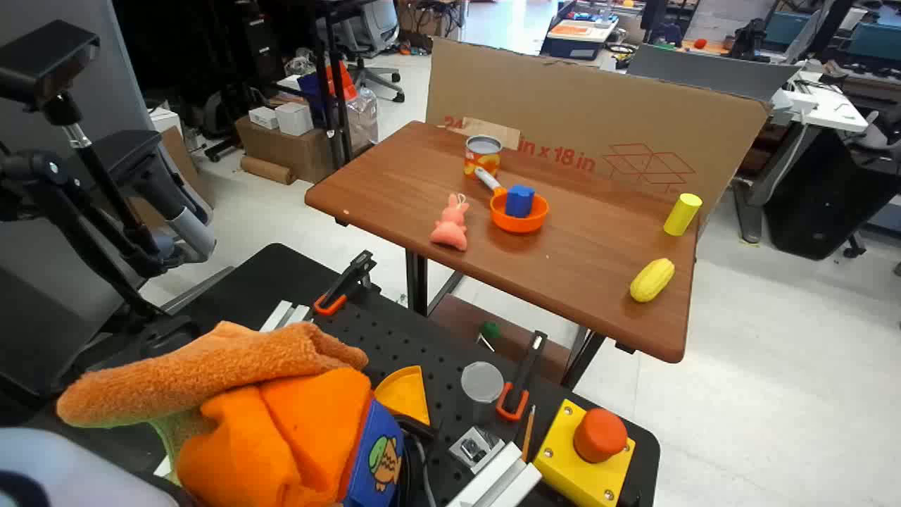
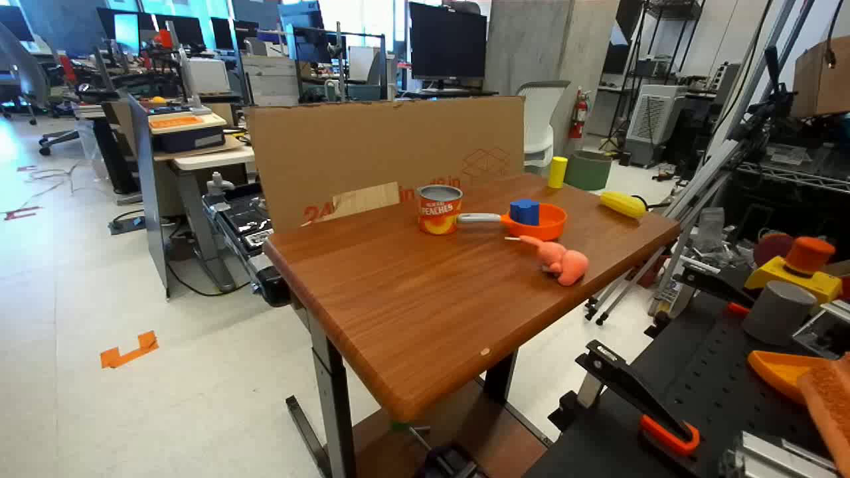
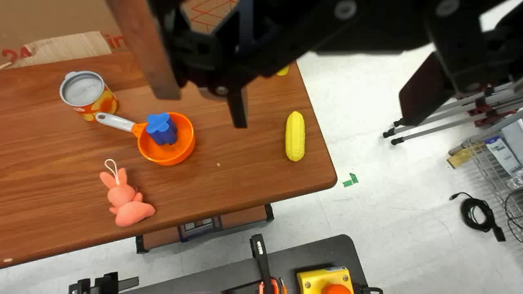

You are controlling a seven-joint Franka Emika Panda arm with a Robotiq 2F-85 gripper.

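A blue flower-shaped block stands inside an orange pan with a grey handle. Beside the handle is a peaches can. Nearer the front edge lies a coral bunny toy with a white loop. A yellow corn cob rests toward the right end; a yellow cylinder stands behind it. In the wrist view my gripper hangs high over the table's right end with its fingers wide apart and nothing between them. Neither exterior view shows the gripper.
Cardboard walls off the back of the brown table. In front, across a gap, is a black perforated bench with clamps, an orange cloth and a red button on a yellow box. The table's left half is mostly bare.
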